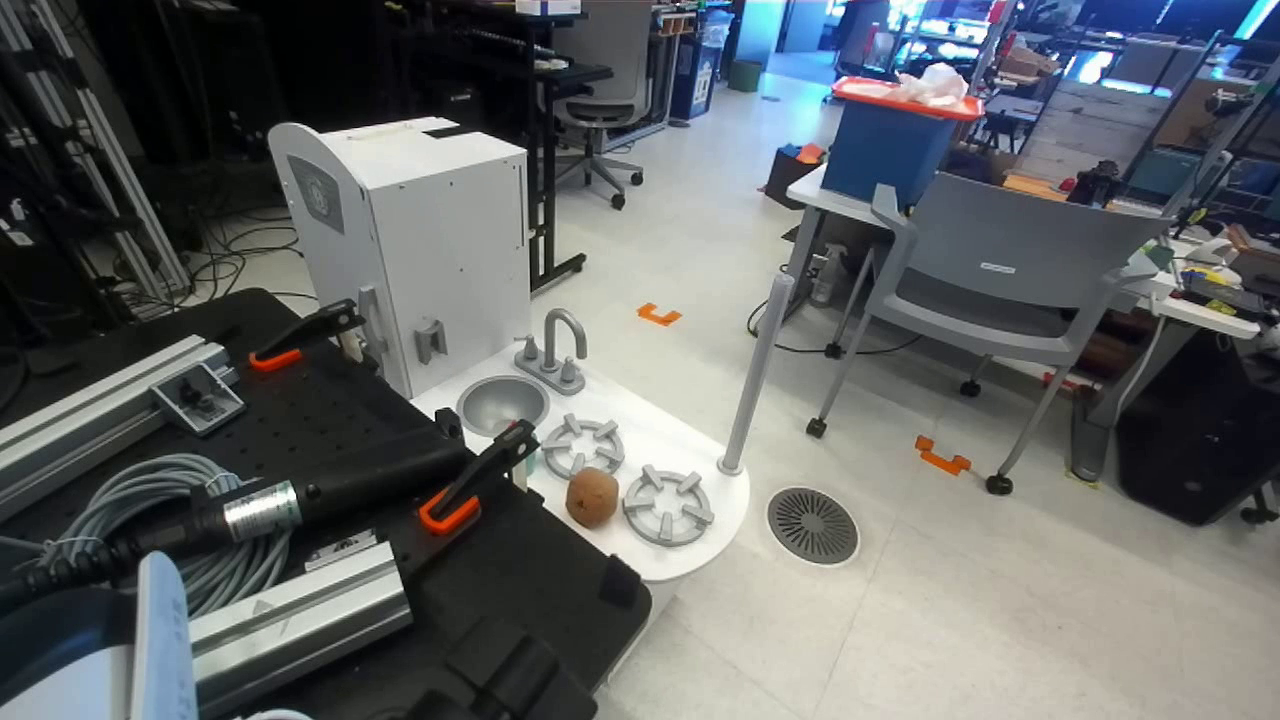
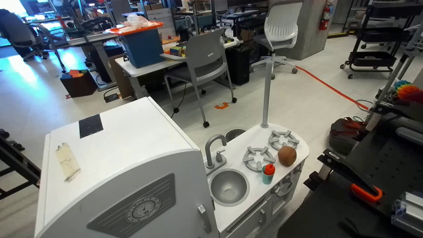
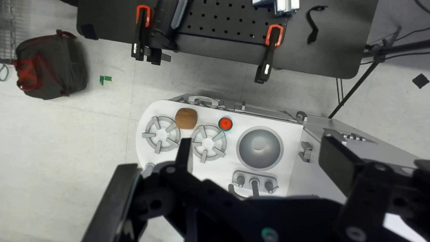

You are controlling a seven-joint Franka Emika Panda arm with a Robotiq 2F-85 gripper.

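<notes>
My gripper shows only in the wrist view, its dark fingers [image 3: 185, 153] spread wide apart. It is open, and nothing is gripped; the toy kitchen counter [image 3: 288, 139] lies below it. A brown rounded object [image 3: 186, 118] rests on the counter's front edge side, beside the two grey burners. Near the sink [image 3: 260, 148] stands a small teal cup [image 2: 267, 177] with a red object [image 2: 270, 169] in its top. In exterior view 1 a clamp mostly hides the cup, while the brown object [image 1: 591, 498] is clear.
A grey faucet [image 2: 214, 148] and an upright grey post [image 2: 266, 91] rise from the counter. The tall white cabinet [image 1: 444, 228] stands at the sink end. Alongside is a black table [image 1: 516, 600] with orange-handled clamps [image 1: 480, 480]. Open floor surrounds the counter's rounded end.
</notes>
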